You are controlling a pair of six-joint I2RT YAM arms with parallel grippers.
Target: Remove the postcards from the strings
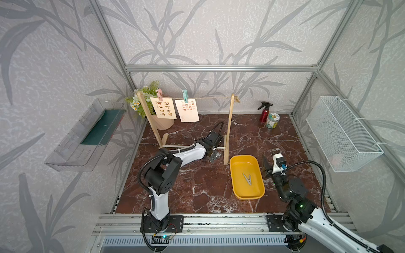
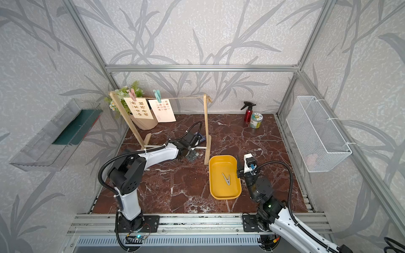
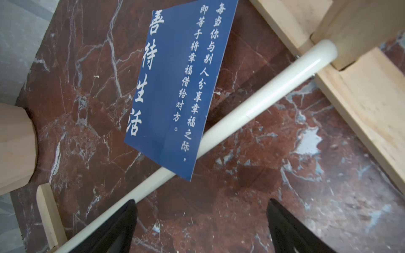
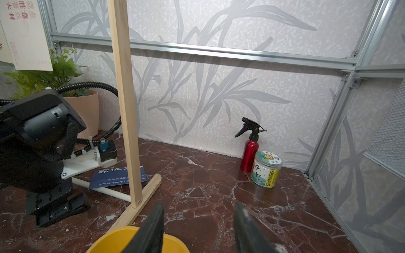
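Two postcards hang by clips on the string between wooden posts: a cream card [image 1: 162, 108] under a pink clip [image 1: 159, 93] and a white card [image 1: 188, 110] under a teal clip [image 1: 184, 95]. A blue postcard [image 3: 179, 84] lies below, across the rack's white rod [image 3: 265, 97]. My left gripper stands open low over the table, before that card, nothing between its fingers. My right gripper is open beside the yellow tray [image 1: 246, 196], which holds a grey clip [image 1: 247, 179].
A plant pot [image 1: 162, 124] stands behind the rack. A red spray bottle [image 1: 263, 115] and a tin [image 1: 272, 121] stand at the back right; wire baskets hang on both side walls. The table between tray and bottle is clear.
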